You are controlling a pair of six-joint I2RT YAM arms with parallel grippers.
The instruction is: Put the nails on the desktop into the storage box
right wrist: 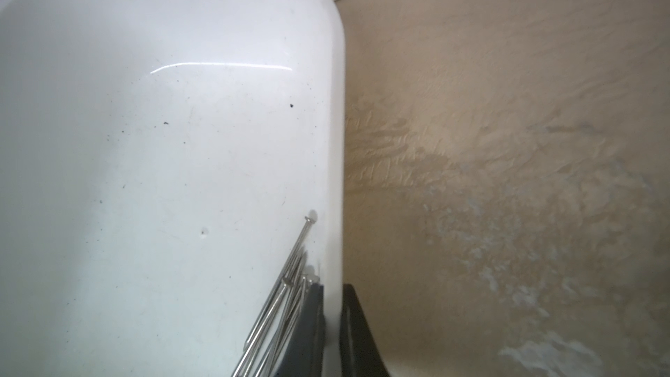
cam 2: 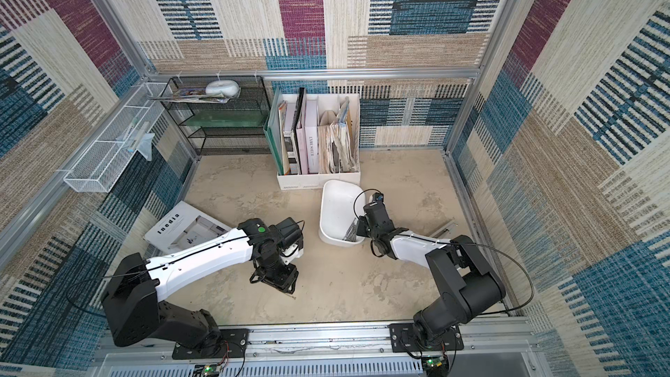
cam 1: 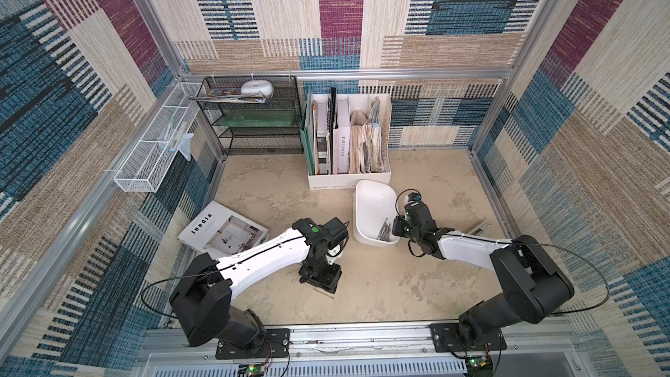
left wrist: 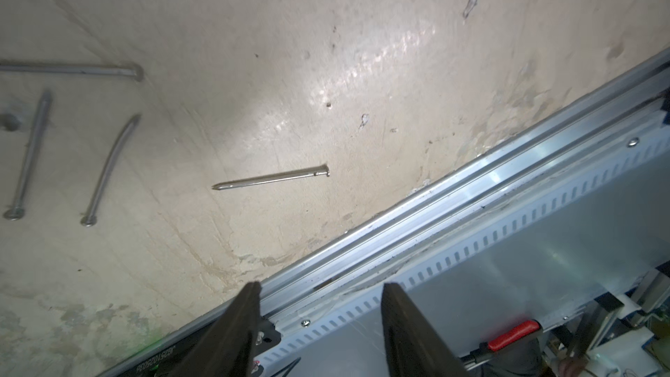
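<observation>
My left gripper is open and empty above the desk's front part. In the left wrist view a single nail [left wrist: 272, 178] lies on the desktop ahead of its fingers; a bent nail [left wrist: 111, 167], an upright-lying nail [left wrist: 29, 157] and one more nail [left wrist: 69, 68] are further left. The white storage box [cam 2: 342, 199] stands mid-desk with a bundle of nails [right wrist: 279, 307] along its right wall. On that wall's rim my right gripper is shut, one finger inside the box and one outside.
Behind the box is a white file holder [cam 1: 349, 180] full of papers. A book [cam 1: 226, 230] lies at the left, a black wire rack [cam 1: 261, 143] at the back left. Right of the box the desk is mostly clear, apart from a small metallic item [cam 1: 479, 227].
</observation>
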